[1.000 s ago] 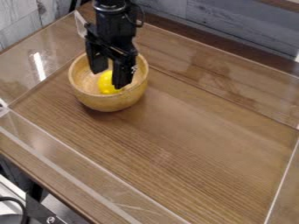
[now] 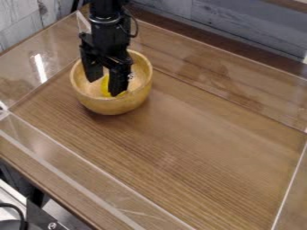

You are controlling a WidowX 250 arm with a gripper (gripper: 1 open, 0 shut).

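Observation:
A round wooden bowl (image 2: 111, 102) sits on the left part of the table, with a small yellow object (image 2: 106, 85) inside it. The black gripper (image 2: 104, 75) hangs over the bowl with its fingers reaching down into it, around or just at the yellow object, which it partly hides. Whether the fingers touch or hold the object cannot be told.
The wooden table (image 2: 192, 153) is bare to the right and in front. A grey-blue wall (image 2: 216, 27) runs along the back. A cable lies off the table at the lower left.
The gripper has moved lower into the bowl and slightly left, now covering more of the yellow object.

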